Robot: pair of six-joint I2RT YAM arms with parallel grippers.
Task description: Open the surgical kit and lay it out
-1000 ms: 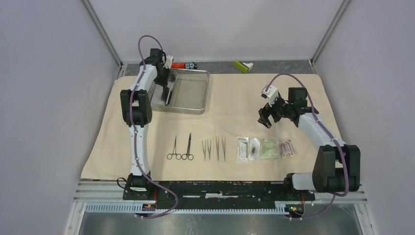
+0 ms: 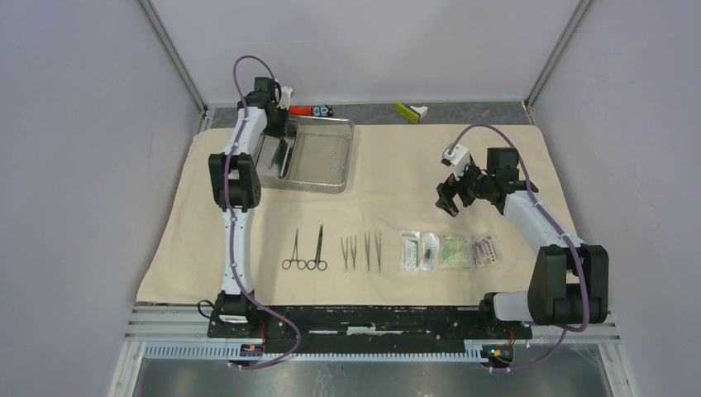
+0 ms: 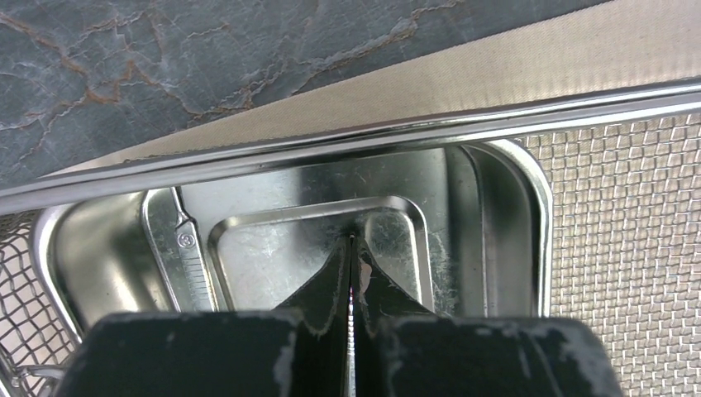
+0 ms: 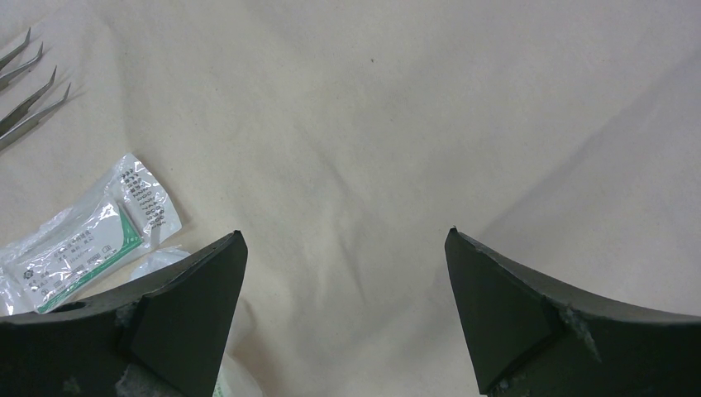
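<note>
A mesh steel case [image 2: 322, 153] sits at the back left, holding an inner steel tray [image 3: 529, 223] with a scalpel handle [image 3: 194, 265] along one side. My left gripper is down inside that tray, shut, apparently on something thin and metallic that is mostly hidden. Scissors [image 2: 317, 263], tweezers [image 2: 368, 252] and packets [image 2: 410, 251] lie in a row on the cream cloth [image 2: 388, 165]. In the right wrist view my right gripper stands open above bare cloth, beside a packet [image 4: 91, 244].
A grey stone strip [image 2: 380, 113] runs along the back, with a red-and-black object [image 2: 311, 111] and a green item [image 2: 410, 113] on it. The cloth's middle and far left are clear; side walls bound the area.
Compared with about a second ago, my left gripper and arm have shifted slightly toward the back and right over the case. The right arm and laid-out items are unchanged.
</note>
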